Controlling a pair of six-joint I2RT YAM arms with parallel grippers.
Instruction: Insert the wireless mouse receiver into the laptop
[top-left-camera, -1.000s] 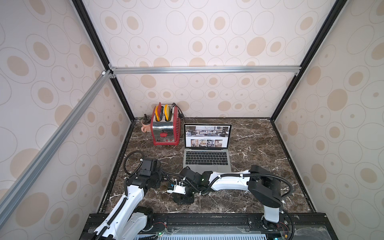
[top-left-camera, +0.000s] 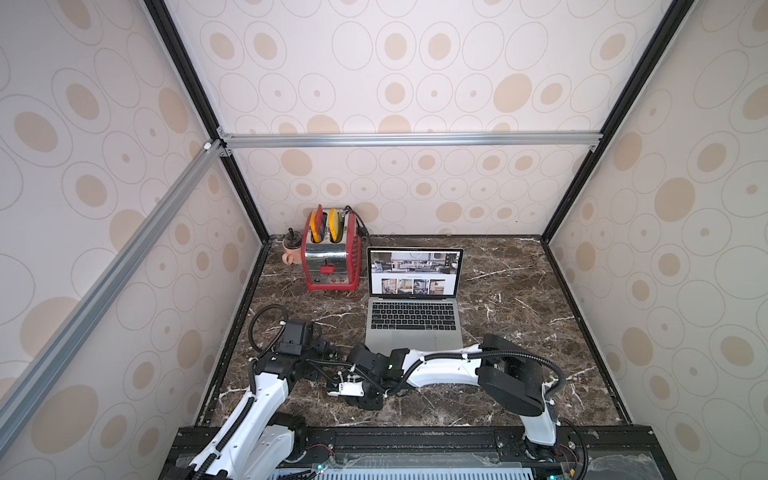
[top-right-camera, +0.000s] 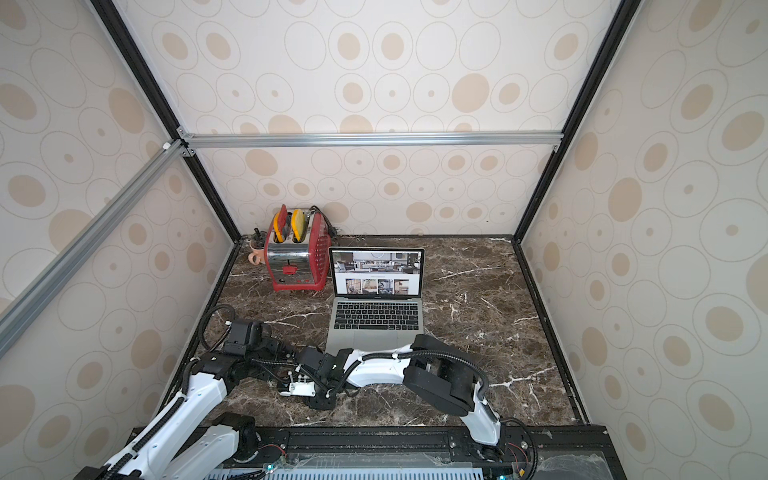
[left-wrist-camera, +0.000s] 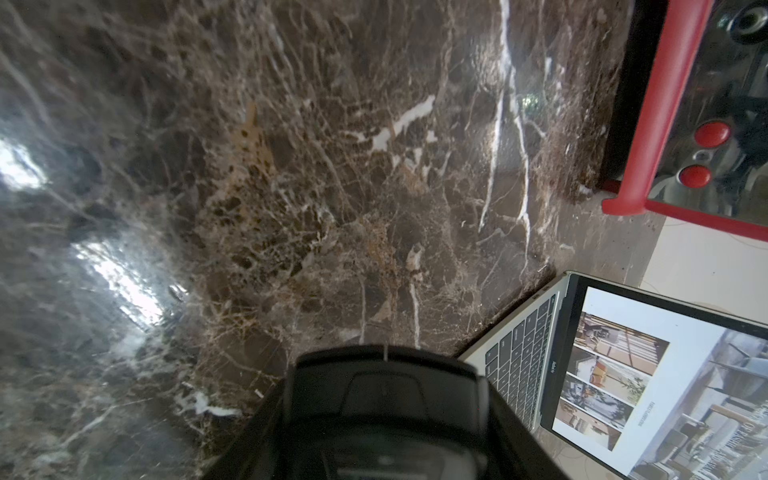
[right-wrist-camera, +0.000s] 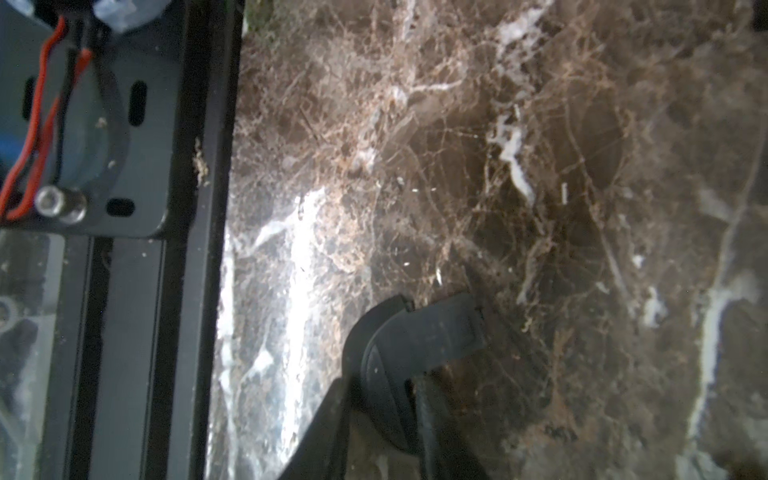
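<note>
In the left wrist view a rounded black body (left-wrist-camera: 384, 408), looking like the mouse, fills the bottom middle; my left gripper is shut on it. A black curved piece with a flat tab (right-wrist-camera: 436, 332) shows at the fingertips of my right gripper. Its fingers stand apart; whether they pinch this piece is unclear. The laptop (top-left-camera: 413, 320) lies open, screen lit. Both grippers (top-right-camera: 284, 376) are close together left of its front edge. I cannot make out the receiver.
A red toaster (top-left-camera: 329, 256) stands at the back left, a pinkish cup (top-left-camera: 291, 252) beside it. My right arm (top-left-camera: 456, 368) crosses in front of the laptop. The marble table (top-left-camera: 520, 304) is clear on the right.
My right arm has shifted a little to the left, its gripper closer to the left one. The left gripper has barely moved. Laptop and toaster stay put.
</note>
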